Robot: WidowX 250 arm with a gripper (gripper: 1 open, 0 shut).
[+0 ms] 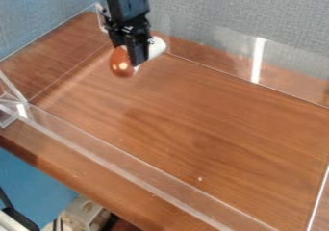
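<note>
My black gripper (133,48) hangs from the top of the view over the back left of the wooden board, shut on a reddish-brown rounded object (121,64) with a light spot on it. A white object (157,46) shows just behind the gripper's right side; whether it is held or resting cannot be told.
Clear plastic walls (141,175) edge the wooden surface (206,129), with a clear bracket at the left. The middle and right of the board are empty. A grey textured wall (244,18) stands behind, a blue one at the left.
</note>
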